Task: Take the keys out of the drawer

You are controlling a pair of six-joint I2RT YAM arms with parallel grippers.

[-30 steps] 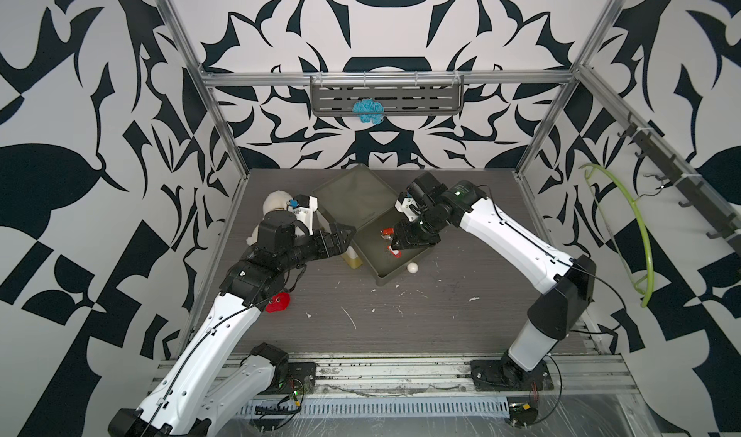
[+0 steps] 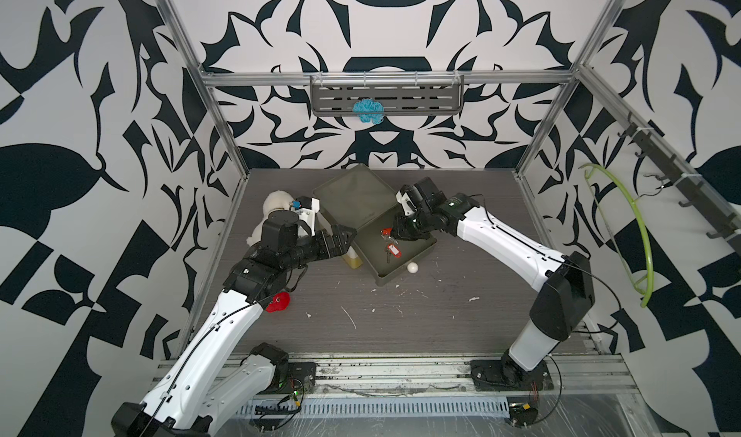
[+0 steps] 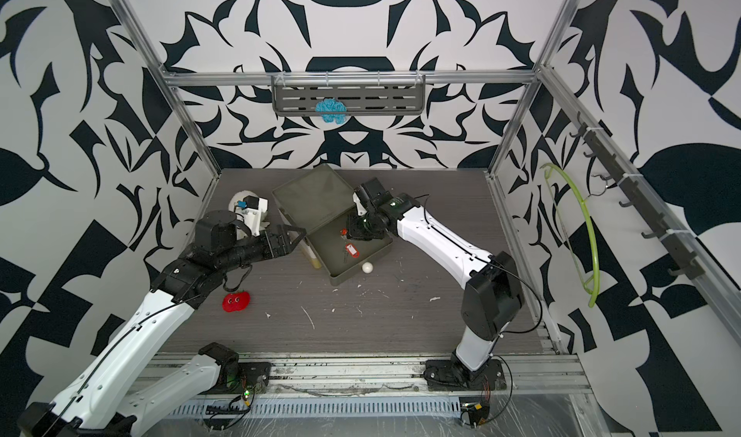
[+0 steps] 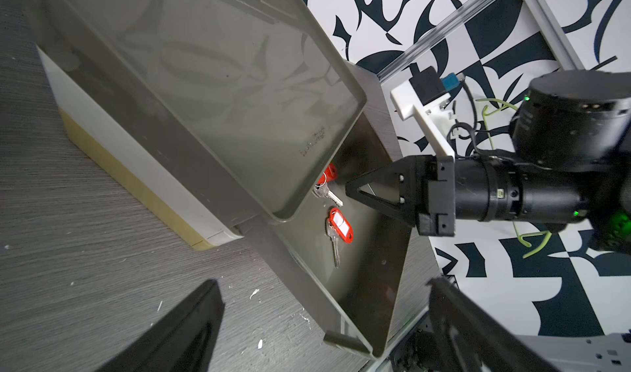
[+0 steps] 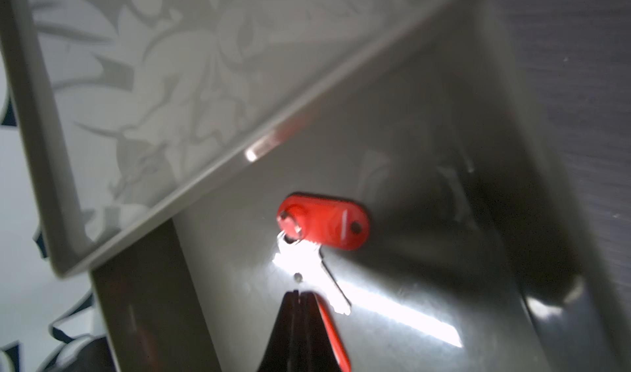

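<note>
An olive-grey box (image 4: 289, 253) with its lid (image 4: 197, 63) raised holds two key sets: a red tag with a key, partly under the lid's edge in the left wrist view, and a second red tag with a key (image 4: 339, 224). My right gripper is shut and empty, hovering over the box, its tips beside the keys in the image. My left gripper is open at the box's left, its blurred fingers framing the lower part of that view.
A white ball (image 2: 412, 267) lies before the box. A red object (image 3: 235, 300) and a pale plush toy (image 2: 274, 205) are at the left. A cream-and-yellow block (image 4: 138, 161) stands beside the box. The front of the table is scattered with small pale scraps.
My right arm has shifted slightly, its gripper moving back over the box and uncovering more of the nearer red tag. The left arm has barely moved.
</note>
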